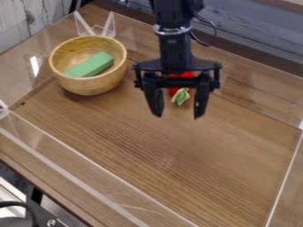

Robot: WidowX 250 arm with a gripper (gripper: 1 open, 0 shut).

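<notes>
My gripper [174, 102] is open over the middle of the table, its two dark fingers pointing toward the near side. A red object with a green tip [182, 94], resembling a toy vegetable, lies just behind it, partly hidden by the gripper. A green block [88, 65] sits in a round wooden bowl [98, 87] at the left.
The wooden table [142, 168] is clear in the foreground and at the right. Raised light edges run along the front and right sides. A dark curved object shows at the lower left corner.
</notes>
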